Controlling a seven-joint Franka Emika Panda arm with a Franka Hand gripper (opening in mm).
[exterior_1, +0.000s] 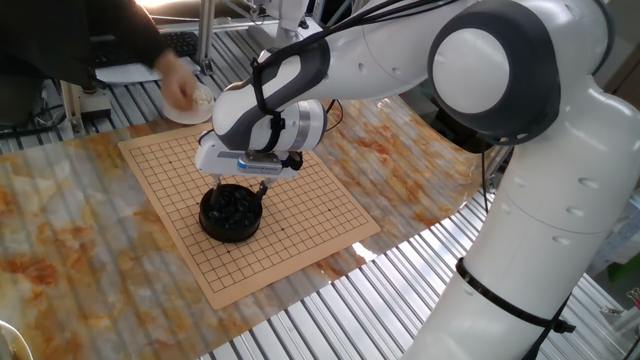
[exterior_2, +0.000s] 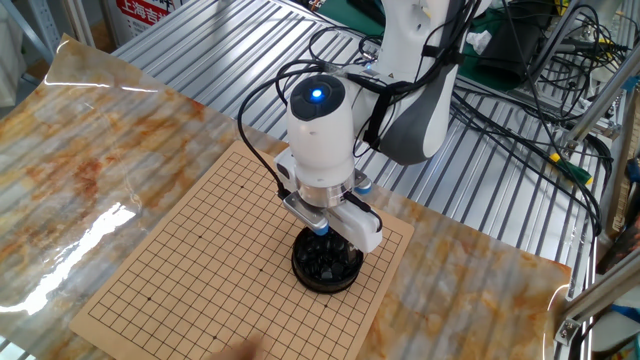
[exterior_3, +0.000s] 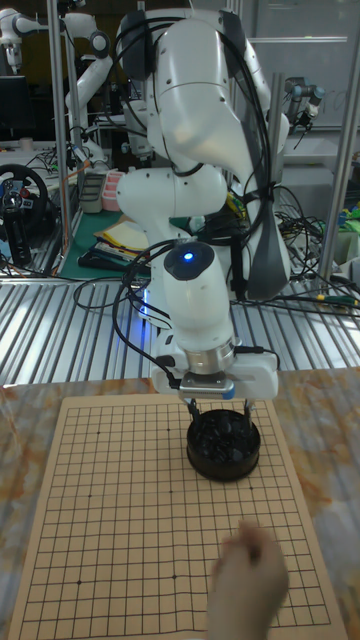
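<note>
A round black bowl (exterior_1: 230, 229) full of black stones stands on the square-gridded board (exterior_1: 298, 203). Directly over it hangs my gripper (exterior_1: 240, 189), pointing down and open. Its two fingers (exterior_3: 194, 407) are wide apart near the bowl's back rim, with no stone visible between them. How deep the fingertips reach is hard to tell. From the opposite side, the gripper body hides part of the bowl (exterior_2: 328, 284) and most of the fingers.
A person's hand (exterior_1: 178, 88) is at a pale bowl (exterior_1: 186, 114) beyond the board; a blurred hand (exterior_3: 250, 581) also shows over the board's near part in exterior view 3. Around the board, the marbled sheet (exterior_1: 95, 240) is largely clear.
</note>
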